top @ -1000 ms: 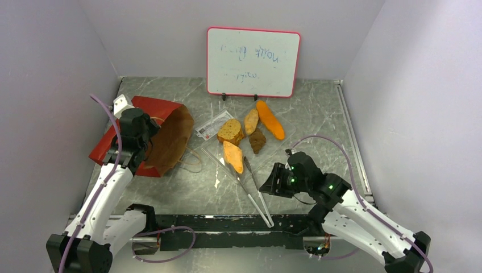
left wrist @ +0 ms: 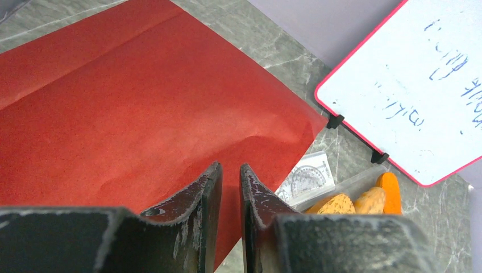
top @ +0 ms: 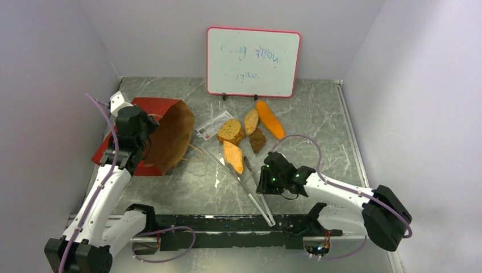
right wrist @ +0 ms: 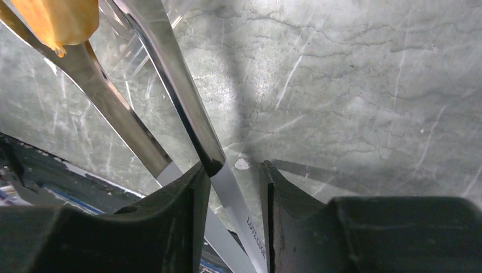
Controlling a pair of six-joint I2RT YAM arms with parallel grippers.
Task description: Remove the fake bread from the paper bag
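Note:
The red paper bag (top: 101,152) lies on its side at the left, its brown mouth facing right. Over it my left gripper is shut; what it grips is hard to see. Fake bread lies outside the bag at the centre: a sliced piece (top: 229,130), a pale piece (top: 232,156), a small oval roll (top: 250,121), an orange loaf (top: 270,119) and a brown piece (top: 257,140). My right gripper is low over the white-ended handles of the metal tongs (right wrist: 187,102), its fingers part open around or just above one handle.
A whiteboard (top: 253,60) stands at the back. A printed card (top: 210,125) lies left of the bread. Grey walls close in three sides. The table's right part (top: 321,114) is clear.
My right gripper has moved left, toward the tong handles. The left arm has shifted slightly, the bag barely with it.

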